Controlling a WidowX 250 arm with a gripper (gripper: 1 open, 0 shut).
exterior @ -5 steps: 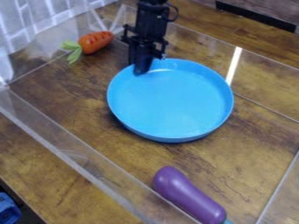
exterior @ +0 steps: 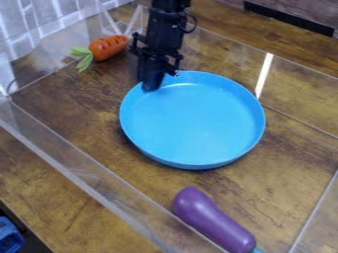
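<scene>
A dark robot gripper [exterior: 156, 69] reaches down from the top centre to the back-left rim of a large blue plate [exterior: 192, 119]; its fingertips are small and dark, and whether they grip the rim cannot be made out. An orange toy carrot [exterior: 109, 47] with green leaves lies at the back left. A purple toy eggplant [exterior: 211, 219] lies at the front right, apart from the plate.
The wooden surface [exterior: 73, 119] is bare left and right of the plate. Clear plastic walls run along the left and front, with a blue object [exterior: 8, 237] outside at the bottom-left corner.
The plate shifted slightly to the front over the last second, with the gripper staying at its back-left rim. The carrot and eggplant stay put.
</scene>
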